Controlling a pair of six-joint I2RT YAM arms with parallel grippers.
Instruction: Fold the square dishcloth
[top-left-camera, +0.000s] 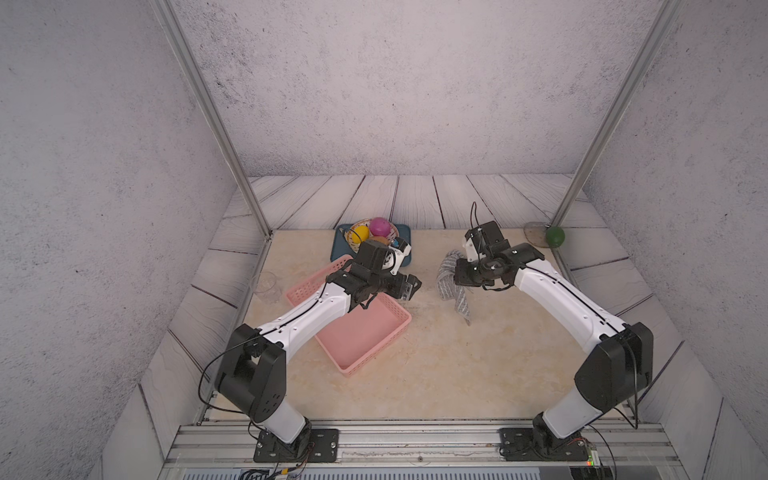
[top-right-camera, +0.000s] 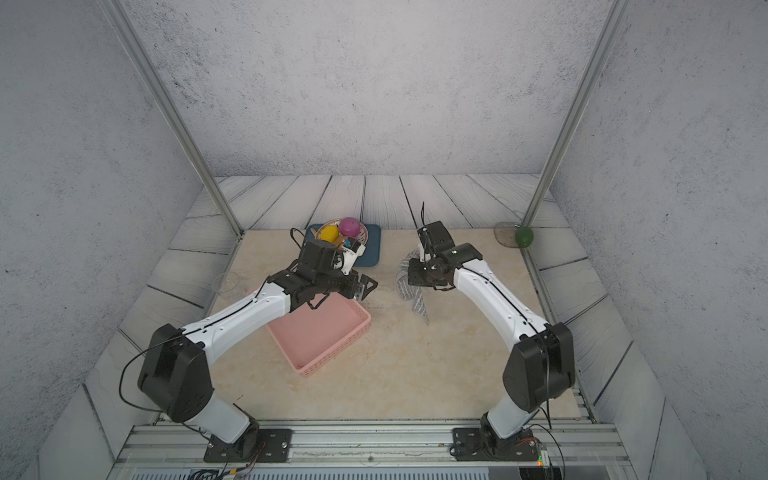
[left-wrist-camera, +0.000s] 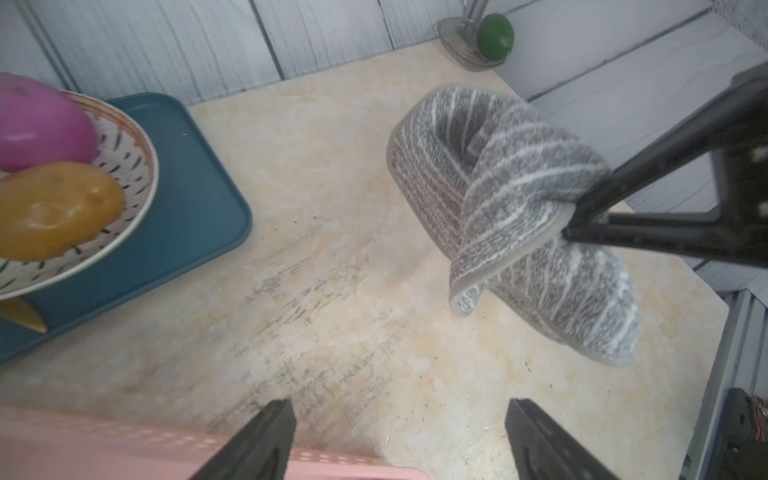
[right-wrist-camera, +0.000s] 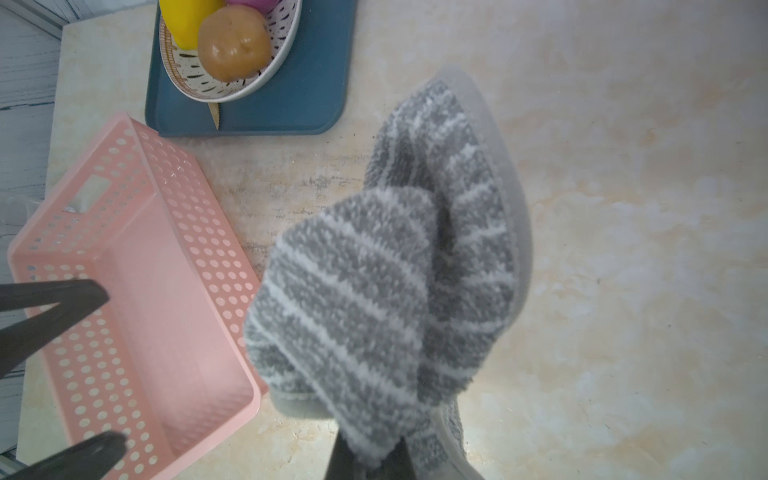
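Observation:
The grey dishcloth with white stripes (right-wrist-camera: 344, 288) hangs bunched and folded over itself, held off the table. My right gripper is shut on it; the cloth bulges out past the fingertips and a tail hangs below. In the left wrist view, the dishcloth (left-wrist-camera: 520, 216) shows a pale hem and loose folds at the right gripper's fingers (left-wrist-camera: 640, 236). My left gripper is open and empty, apart from the cloth. From above, this left gripper (top-left-camera: 409, 287) is over the basket's right side, left of the dishcloth (top-left-camera: 450, 280).
A pink perforated basket (top-left-camera: 364, 336) lies askew beneath the left arm. Behind it, a blue tray (left-wrist-camera: 200, 184) carries a bowl (right-wrist-camera: 280, 52) of toy fruit and vegetables. A green ball (top-left-camera: 554, 237) rests by the back right corner. The table's front right is clear.

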